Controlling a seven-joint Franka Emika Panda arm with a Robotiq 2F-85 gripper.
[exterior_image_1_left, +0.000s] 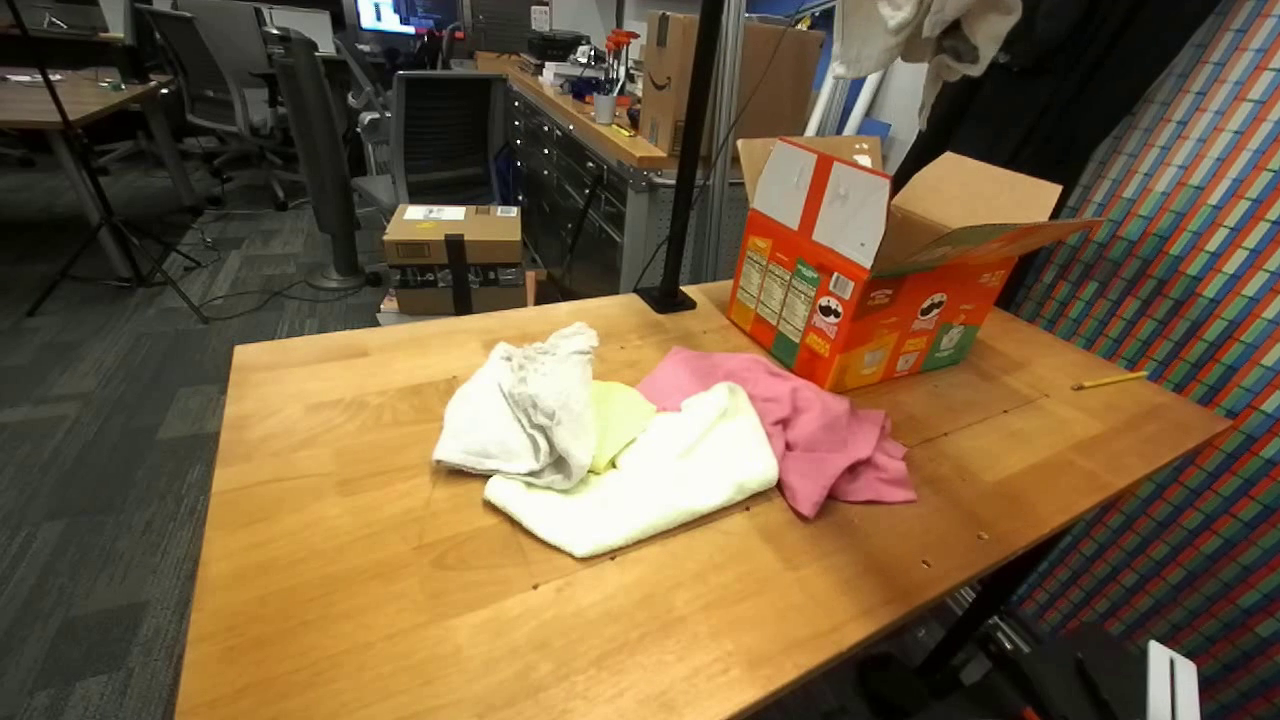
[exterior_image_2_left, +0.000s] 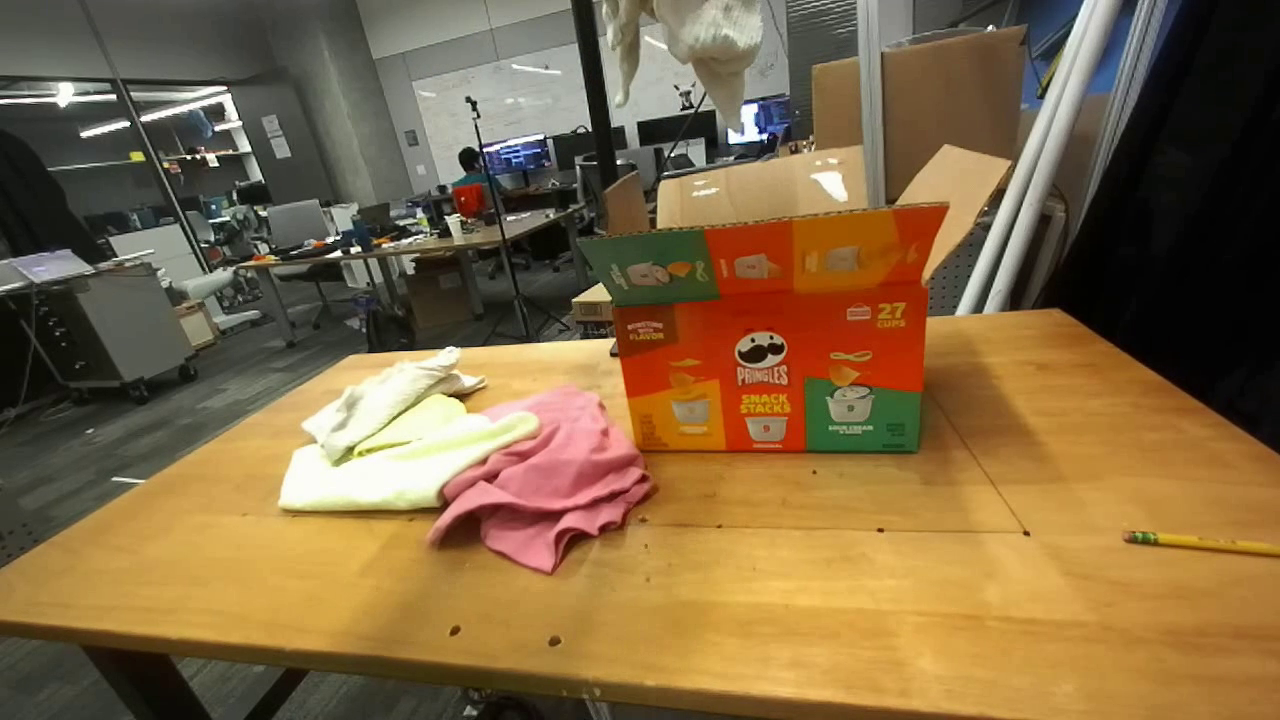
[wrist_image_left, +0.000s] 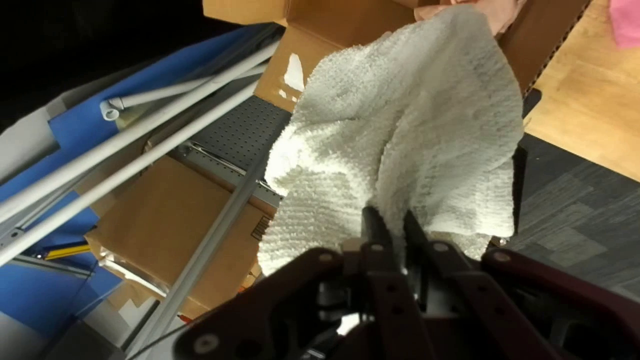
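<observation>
A white towel (wrist_image_left: 402, 132) hangs from my gripper, whose dark fingers are shut on it in the wrist view. In both exterior views the same towel (exterior_image_1_left: 918, 36) (exterior_image_2_left: 696, 42) dangles at the top edge, while the gripper itself is out of frame there. Below it, apart from it, stands the open Pringles box (exterior_image_1_left: 864, 294) (exterior_image_2_left: 768, 348), flaps spread. Something pinkish (wrist_image_left: 504, 12) shows inside the box, partly covered by the towel. On the table lie a white cloth (exterior_image_1_left: 516, 414), a yellow cloth (exterior_image_1_left: 618, 420), a pale yellow-green towel (exterior_image_1_left: 660, 480) and a pink cloth (exterior_image_1_left: 828, 438).
A black post (exterior_image_1_left: 686, 180) rises from the table's back edge beside the box. White pipes (exterior_image_2_left: 1044, 156) lean behind it. A pencil (exterior_image_1_left: 1110, 380) lies at the right. The front of the wooden table (exterior_image_1_left: 396, 612) is clear.
</observation>
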